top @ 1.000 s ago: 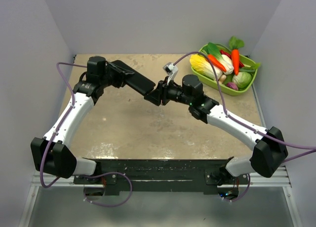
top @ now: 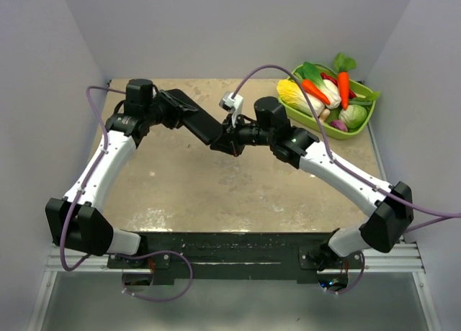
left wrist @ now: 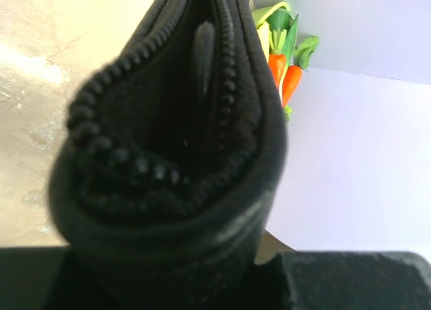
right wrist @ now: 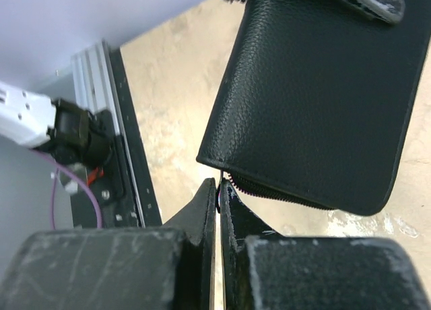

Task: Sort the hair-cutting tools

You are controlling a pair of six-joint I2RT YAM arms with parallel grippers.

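A black zippered case [top: 194, 119] hangs in the air between the arms. My left gripper [top: 176, 111] is shut on its upper-left end; in the left wrist view its open zipper and dark inside [left wrist: 175, 108] fill the middle. My right gripper is shut at the case's lower right end, just below the edge with the zipper in the right wrist view; its fingertips meet at what looks like a thin pull or tab, though I cannot tell if it is gripped. The case's contents are hidden.
A green basket [top: 360, 126] of vegetables sits at the back right of the beige table. The table below and in front of the case is clear; walls enclose the back and sides.
My right arm has shifted slightly toward the back, and its fingers look more closed than a second ago. The left arm and case have shifted very slightly.
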